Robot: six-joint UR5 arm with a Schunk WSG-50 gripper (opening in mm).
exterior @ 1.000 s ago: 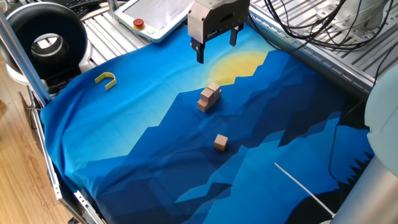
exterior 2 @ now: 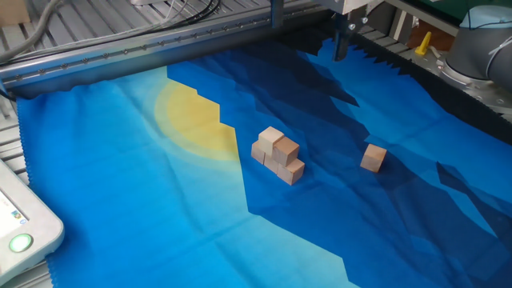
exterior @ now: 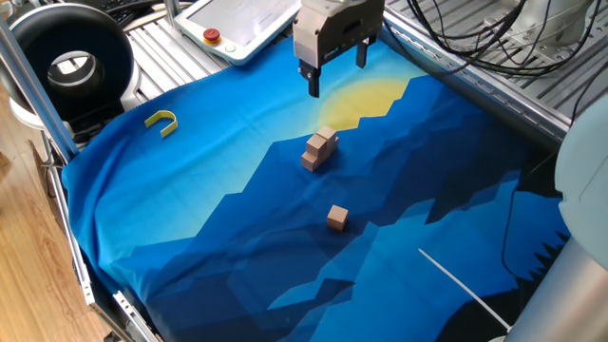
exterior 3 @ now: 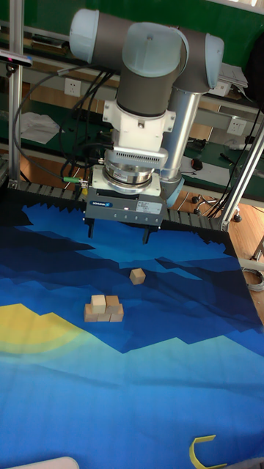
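Observation:
Several wooden cubes form a small two-layer stack (exterior: 319, 150) in the middle of the cloth, with two cubes on top of a lower row, as the front view (exterior 3: 103, 317) of the stack shows. A single wooden cube (exterior: 337, 218) lies apart from it on the dark blue part; exterior view 2 has this loose cube (exterior 2: 374, 158) to the right of the stack. My gripper (exterior: 338, 74) hangs well above the cloth, its two fingers wide apart and nothing between them. In exterior view 3 the open gripper (exterior 3: 123, 237) faces downward; only part of it shows in exterior view 2.
A blue mountain-print cloth (exterior: 228, 275) covers the table. A yellow hook-shaped piece (exterior: 162, 123) lies on its left side. At the back edge rests a tablet with a red button (exterior: 212, 36). A thin white rod (exterior: 464, 288) lies at the right. Much of the cloth is clear.
In exterior view 1 my gripper has shifted slightly to the right, still open. The stack and the loose cube have stayed where they were.

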